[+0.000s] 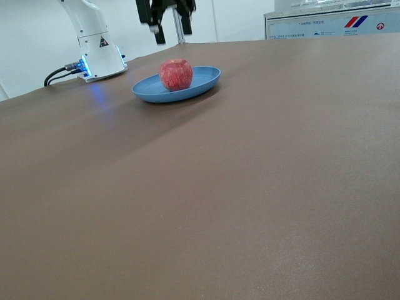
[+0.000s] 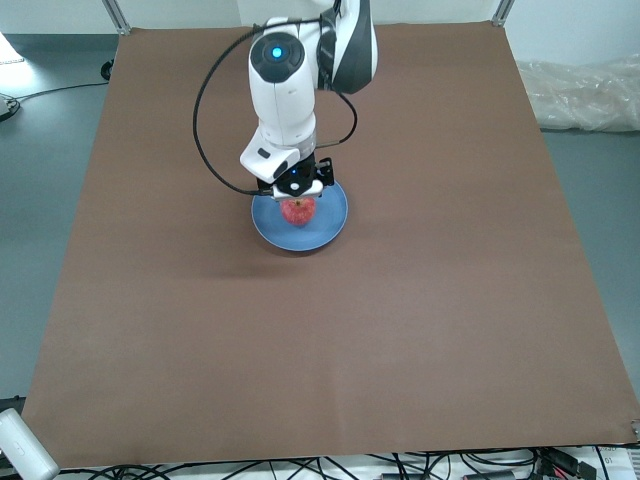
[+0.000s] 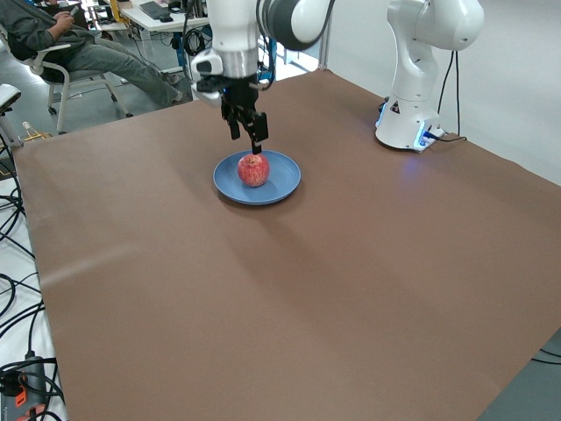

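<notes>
A red apple sits on a blue plate on the brown table. The arm's black gripper hangs above the apple, apart from it, with its two fingers spread and nothing between them. In the left camera view the gripper is partly hidden by the white wrist housing, just over the plate.
The brown tabletop is otherwise clear. The arm's white base stands at the table's edge. Cables run along one side, outside the tabletop.
</notes>
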